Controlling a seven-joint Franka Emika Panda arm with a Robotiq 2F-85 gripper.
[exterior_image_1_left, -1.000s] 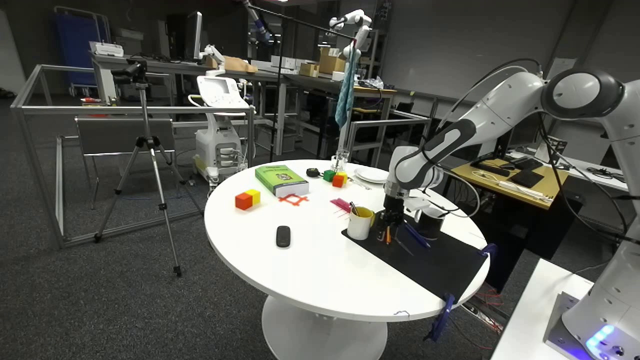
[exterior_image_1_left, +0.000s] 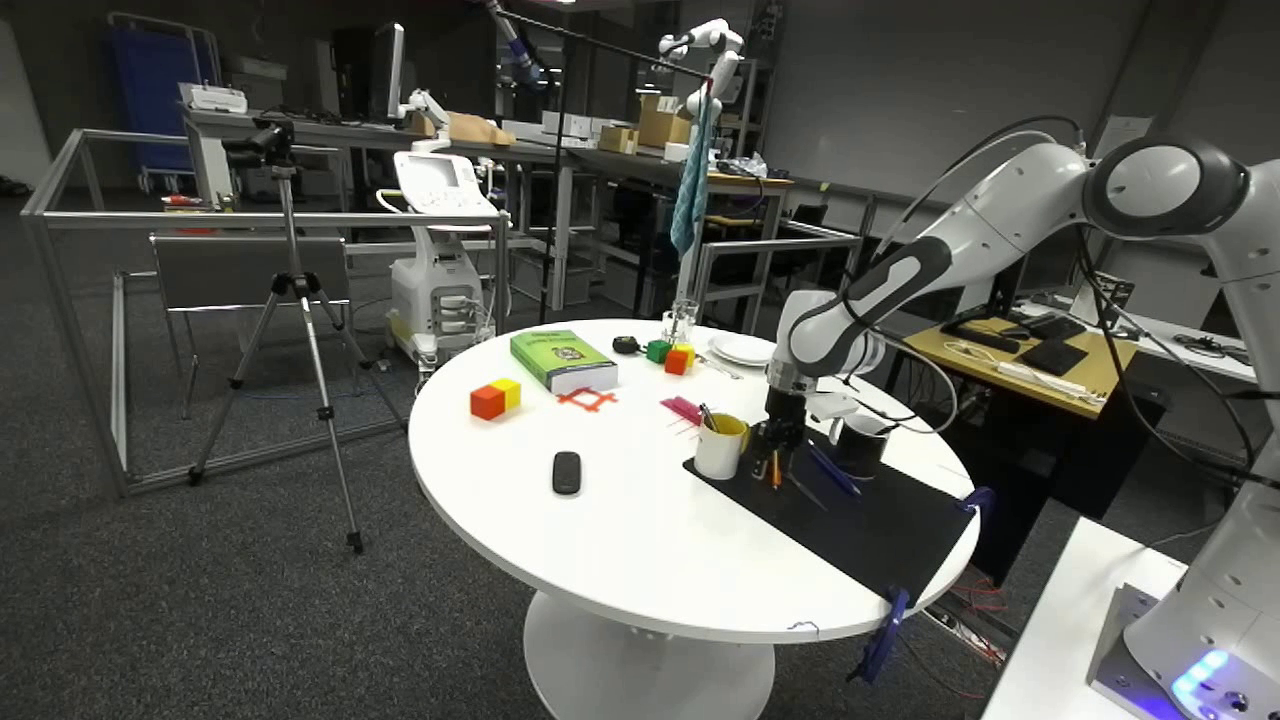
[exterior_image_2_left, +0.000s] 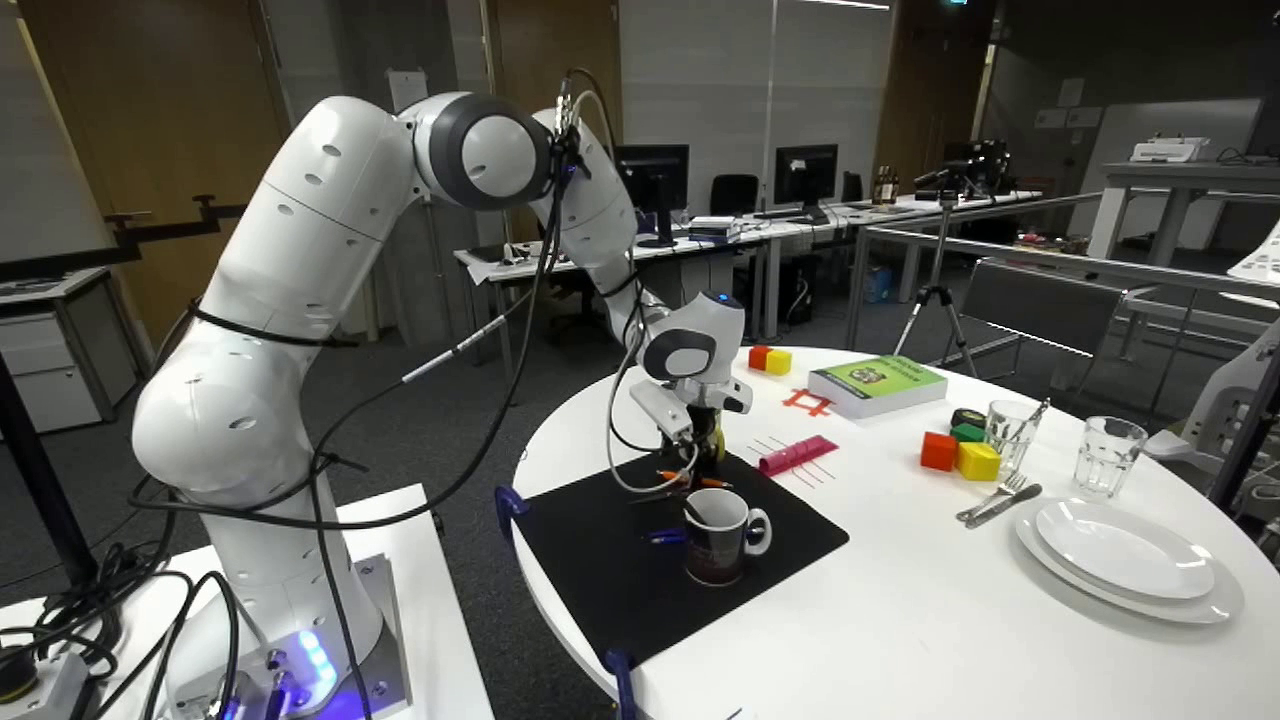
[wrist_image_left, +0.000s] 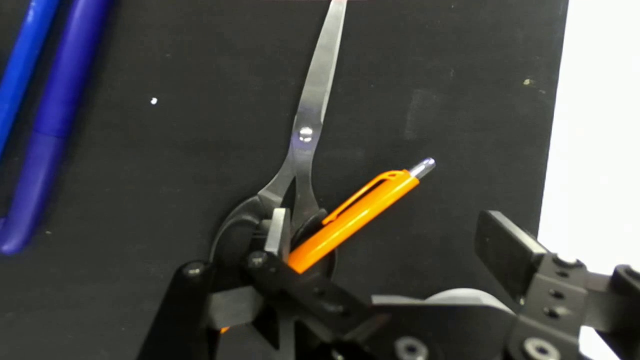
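Observation:
In the wrist view my gripper is open, its two fingers wide apart over the black mat. An orange pen (wrist_image_left: 360, 219) lies slantwise, its clip end reaching into the space between the fingers; the left finger covers part of its other end. Under that finger are the black handles of a pair of scissors (wrist_image_left: 306, 126), blades pointing away. The pen crosses over one handle. Off to the left are blue pens (wrist_image_left: 51, 132). Exterior view 1 places the gripper low on the mat, between a white cup (exterior_image_1_left: 719, 452) and a dark mug (exterior_image_1_left: 859, 450).
The black mat (exterior_image_2_left: 600, 576) is clamped to the round white table. The dark mug (exterior_image_2_left: 716, 552) stands close to the gripper. A green book (exterior_image_1_left: 561, 361), coloured blocks, glasses and plates (exterior_image_2_left: 1122, 546) are farther off. The table's front left is mostly clear.
The arm and gripper have barely moved, with at most a slight shift at the wrist. The objects on the table look the same.

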